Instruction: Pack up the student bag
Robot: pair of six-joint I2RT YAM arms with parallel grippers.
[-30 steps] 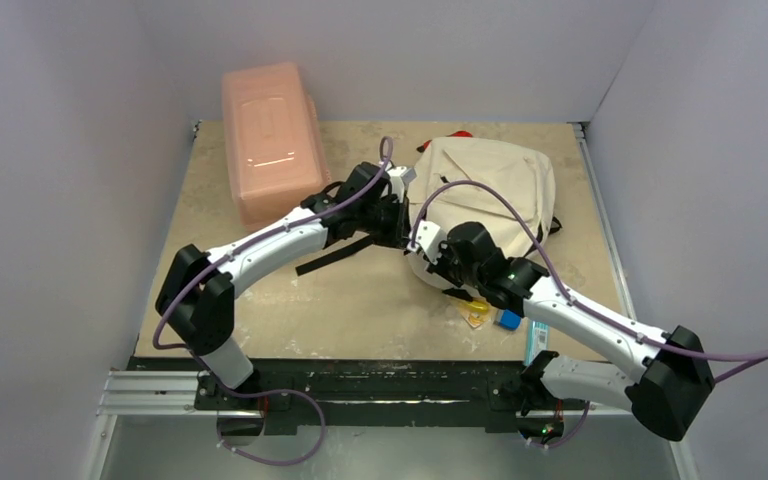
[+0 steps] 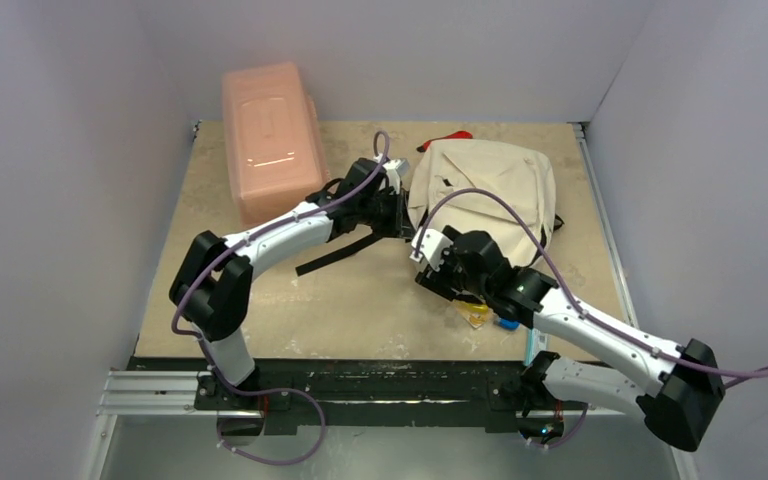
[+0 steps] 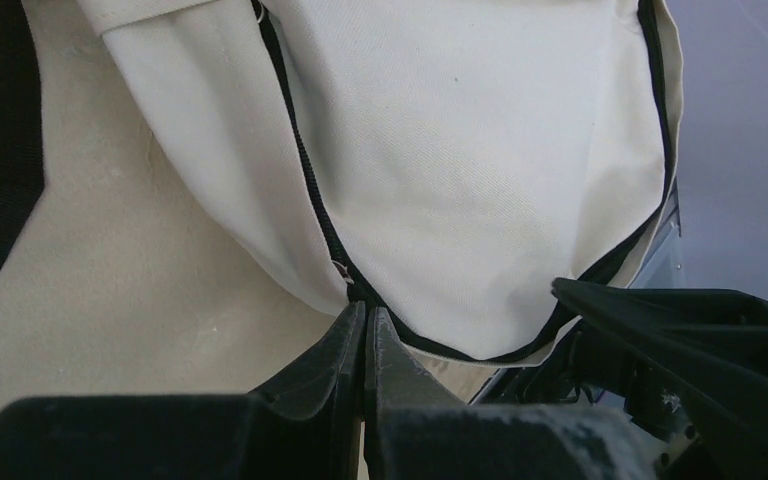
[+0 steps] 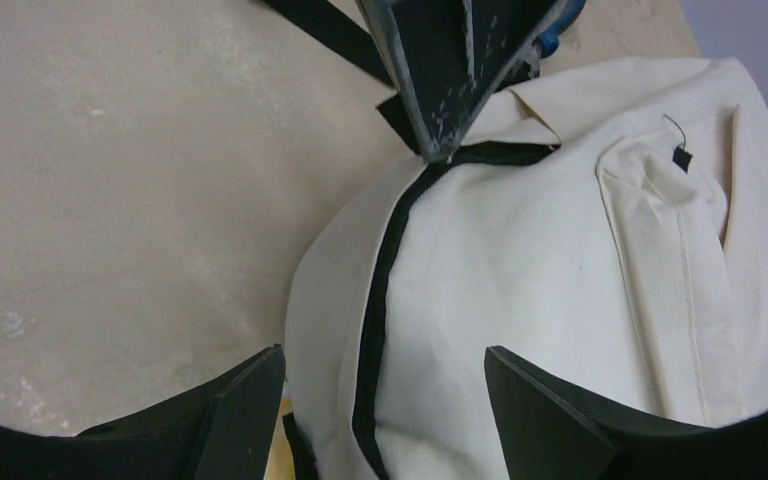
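The cream bag (image 2: 495,190) with black zipper edging lies on the table, right of centre. At its left edge, my left gripper (image 2: 403,234) is shut. In the left wrist view, its fingertips (image 3: 356,318) meet at the bag's black zipper edge (image 3: 315,190), just below a small metal zipper part; whether thin material is pinched there is hidden. My right gripper stands open over the bag's near left corner. Between its spread fingers, in the right wrist view, runs the bag's black-edged rim (image 4: 372,330), without visible contact.
A closed pink bin (image 2: 272,140) stands at the back left. A black strap (image 2: 335,257) trails left of the bag. Near the right arm lie a yellow item (image 2: 476,307), a blue item (image 2: 507,323) and a light-blue case (image 2: 535,343). The front left table is clear.
My left gripper went slightly back along the bag's edge. The right gripper shifted slightly right. The bag's near left edge shifted slightly.
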